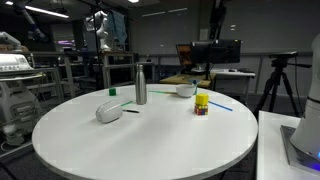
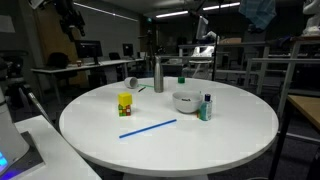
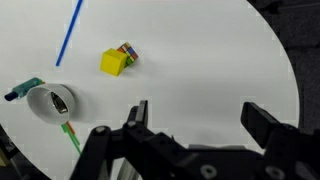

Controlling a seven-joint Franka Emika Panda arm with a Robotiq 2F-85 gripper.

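My gripper is open, its two dark fingers far apart and only bare white tabletop showing between them. It hangs high above the round table; in exterior view 1 part of the gripper (image 1: 216, 22) shows at the top. A yellow block (image 1: 202, 99) rests on a multicoloured cube (image 1: 201, 109) on the table's right side. In the wrist view that yellow block (image 3: 113, 62) lies up and left of the fingers. A white bowl (image 2: 187, 102) stands near a small teal-capped bottle (image 2: 205, 108), and a blue stick (image 2: 148, 129) lies in front of them.
A tall metal bottle (image 1: 141, 85) stands upright toward the back. On its side lies a white mug (image 1: 109, 112), with a dark pen (image 1: 130, 111) beside it. A green block (image 1: 112, 92) sits at the far side. The table's front (image 1: 130, 150) is clear.
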